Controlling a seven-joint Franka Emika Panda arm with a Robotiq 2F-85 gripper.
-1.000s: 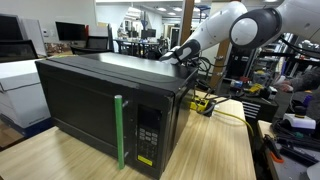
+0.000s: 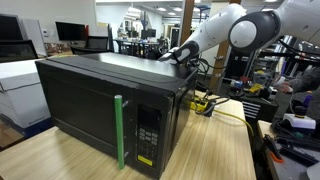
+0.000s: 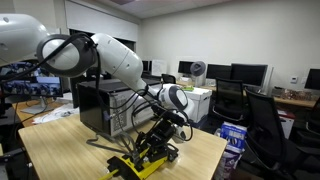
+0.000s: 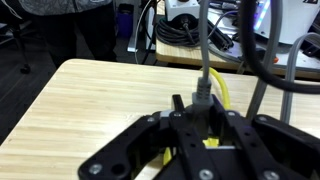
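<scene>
A large black microwave stands on the wooden table, a green strip down its front. Behind its right side, the gripper is mostly hidden in the first exterior view. In the second exterior view, my gripper is low over the table beside the microwave, at a bright yellow thing. A yellow cable runs from there. From the wrist, cables and the black gripper body cover the fingertips; yellow parts show between the dark pieces. What lies between the fingers is hidden.
Bare wooden tabletop lies to the left in the wrist view. Black office chairs stand behind the table. Beside the table is a blue-and-white package. Black cables loop round the arm.
</scene>
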